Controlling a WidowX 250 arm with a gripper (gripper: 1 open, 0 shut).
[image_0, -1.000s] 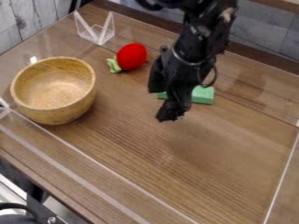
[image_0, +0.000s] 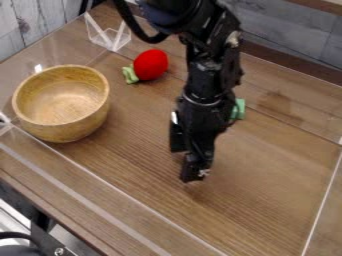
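The black robot arm reaches down from the top of the view to the middle of the wooden table, where its gripper points downward, low over the bare wood. Whether the fingers are apart or together is hard to tell. A green object is partly hidden behind the arm, to its right.
A wooden bowl stands at the left. A red object with a green part lies behind, left of the arm. A clear plastic stand is at the back left. The front and right of the table are clear.
The arm has moved from over the green object toward the front, its gripper now lower and more upright, covering more of the middle of the table.
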